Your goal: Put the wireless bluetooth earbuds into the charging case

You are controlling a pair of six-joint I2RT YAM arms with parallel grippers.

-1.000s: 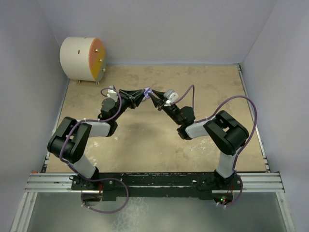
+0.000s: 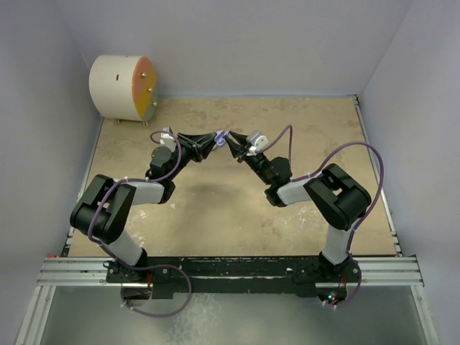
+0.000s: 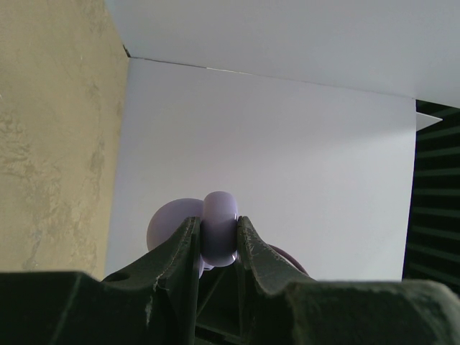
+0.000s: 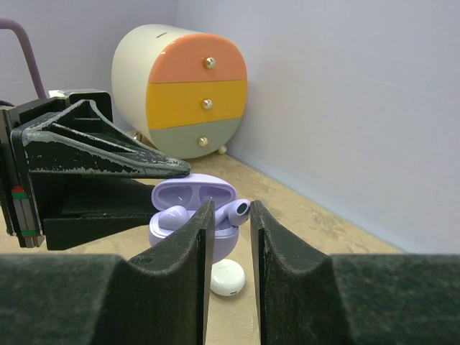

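Note:
My left gripper [image 2: 210, 140] is shut on the lilac charging case [image 2: 220, 136], held above the table near the middle. In the right wrist view the case [image 4: 183, 195] has its lid up, and a lilac earbud [image 4: 238, 212] lies tilted over its front right, beside my right gripper's fingertips. My right gripper [image 2: 233, 141] faces the case from the right; its two fingers [image 4: 263, 259] are part open around the view of the earbud, and whether they touch it I cannot tell.
A round white object [image 4: 227, 277] lies on the table beneath the case. A white cylinder with coloured drawers [image 2: 118, 86] stands at the back left. The right side of the table [image 2: 330, 122] is clear.
Since about a second ago my right gripper has shifted very slightly to the right. The left arm looks unchanged.

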